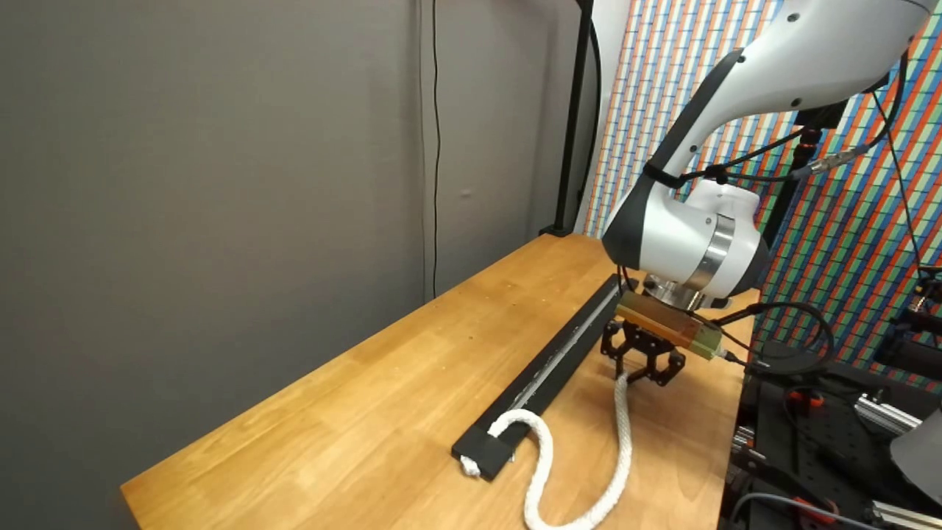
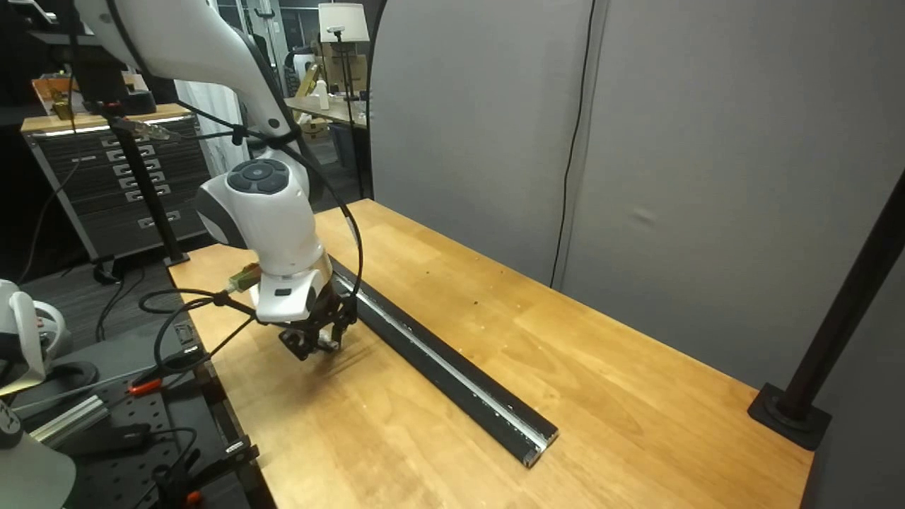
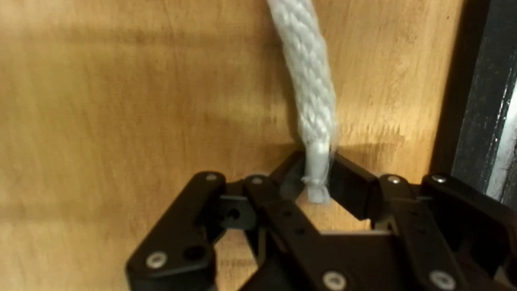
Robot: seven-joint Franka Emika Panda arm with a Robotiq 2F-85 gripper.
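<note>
A white braided rope (image 1: 620, 442) curves over the wooden table, its near part looping up onto a black grooved bar (image 1: 565, 349). In the wrist view, the taped end of the rope (image 3: 317, 165) lies between the two fingertips of my gripper. The black fingers (image 3: 352, 186) close in from both sides and the rope fills the narrow gap at their tips. Seen from exterior view 1, the gripper (image 1: 625, 375) is low over the table, to the right of the bar. In exterior view 2, the arm hides the rope.
The grooved bar (image 2: 458, 373) runs lengthwise along the table (image 2: 628, 407), close beside the gripper. A black post (image 2: 793, 407) stands at one table corner. Grey panels line the far side. Bare wood lies on both sides of the bar.
</note>
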